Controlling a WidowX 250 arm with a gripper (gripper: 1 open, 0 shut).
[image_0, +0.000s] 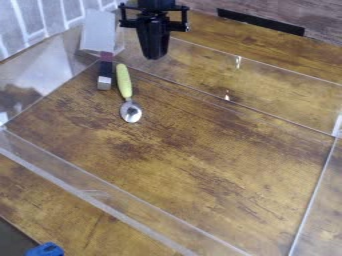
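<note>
A spoon with a pale yellow-green handle lies on the wooden floor of a clear-walled tray, toward its back left. Just left of the handle is a small dark-and-light block, with a white object behind it at the back corner. My black gripper is above the back of the tray, up and to the right of the spoon. Whether its fingers are open or shut is hard to make out.
Clear walls surround the tray. Most of its middle and right floor is bare. A blue object sits outside at the front left corner, and wooden table shows beyond the back wall.
</note>
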